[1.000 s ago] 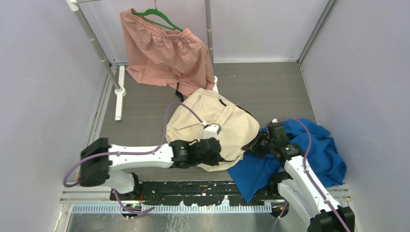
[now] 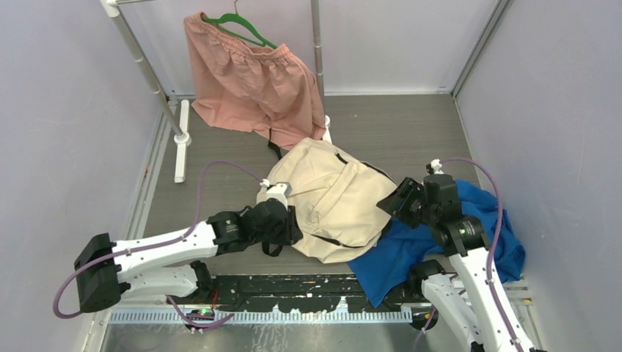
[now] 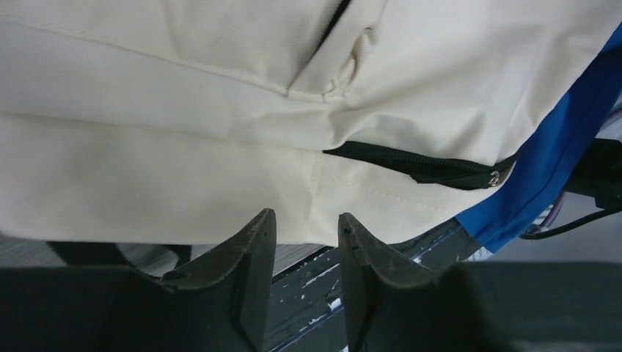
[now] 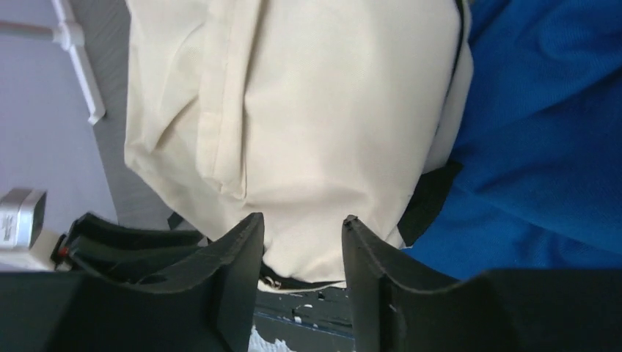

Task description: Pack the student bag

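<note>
A cream cloth bag (image 2: 334, 194) lies flat in the middle of the floor, its black zipper (image 3: 418, 165) parted in a short dark slit near the front edge. Over the bag's left front side hovers my left gripper (image 2: 295, 226); in its wrist view the fingers (image 3: 253, 249) stand apart with only a gap between them. At the bag's right edge is my right gripper (image 2: 386, 205), its fingers (image 4: 246, 253) also apart and holding nothing. A blue cloth (image 2: 455, 227) lies crumpled to the right, touching the bag and partly under the right arm.
Pink shorts (image 2: 253, 81) hang from a green hanger (image 2: 242, 26) on a rack (image 2: 150, 77) at the back left, their lower end near the bag. Walls close in on both sides. Grey floor (image 2: 396, 121) is bare behind the bag.
My left gripper moved left off the zipper. The right gripper lifted away from the bag's edge, back and to the right. The zipper slit looks longer than before.
</note>
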